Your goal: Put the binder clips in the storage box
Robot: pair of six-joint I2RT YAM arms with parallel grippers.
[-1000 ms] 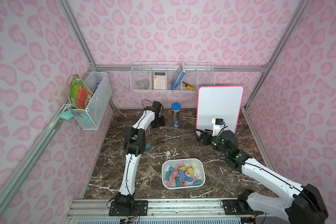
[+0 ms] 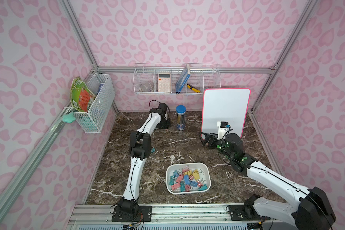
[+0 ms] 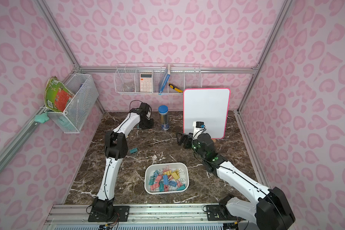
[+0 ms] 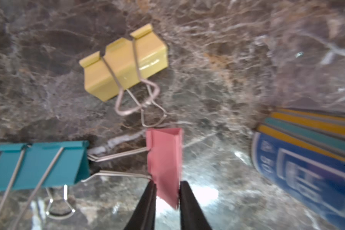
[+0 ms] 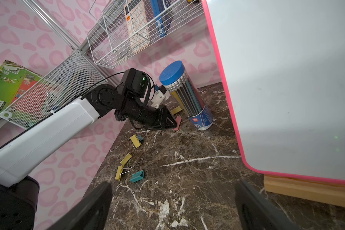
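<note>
My left gripper is down over a pink binder clip, its fingertips at the clip's lower end; whether they pinch it is unclear. A teal clip lies to the left and a yellow clip above it in my left wrist view. More yellow clips and a teal clip lie along the table's left side. The white storage box at the front holds many mixed clips. My right gripper stands open and empty in front of the whiteboard.
A blue-lidded cylinder of pencils stands just right of my left gripper. The whiteboard leans at back right on a wooden base. Wire baskets hang on the back and left walls. The centre of the table is fairly clear.
My left gripper has shifted slightly right and toward the back, beside the pencil cylinder. The right arm looks almost unchanged.
</note>
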